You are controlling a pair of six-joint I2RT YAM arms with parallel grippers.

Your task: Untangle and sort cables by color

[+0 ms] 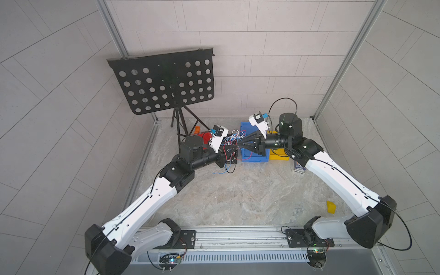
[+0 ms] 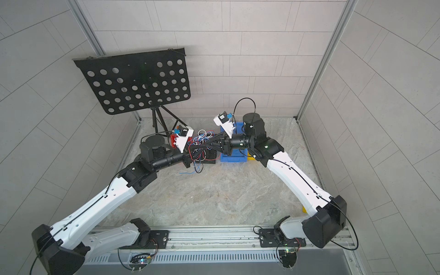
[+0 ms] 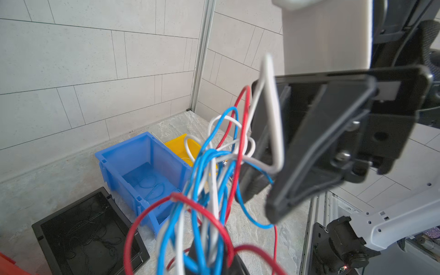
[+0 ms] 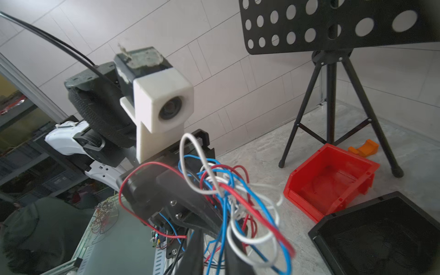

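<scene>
A tangled bundle of blue, white and red cables (image 3: 208, 183) hangs in the air between the arms. My left gripper (image 1: 230, 148) is shut on this bundle, its fingertips mostly covered by loops in the left wrist view. Opposite it, my right gripper (image 1: 242, 143) reaches into the tangle from the right, its fingers (image 3: 316, 146) still apart. A white loop and a red cable pass close to those fingers; whether any strand lies between them I cannot tell. In the right wrist view, the tangle (image 4: 229, 192) spreads in front of the left gripper.
Beneath are a black tray (image 3: 43, 236) with dark cables, a blue bin (image 3: 120, 183) with blue cable inside and a yellow bin (image 3: 182, 142). A red bin (image 4: 300, 201) sits by the black music stand (image 4: 331, 105). The front floor is clear except for a small yellow piece on the right.
</scene>
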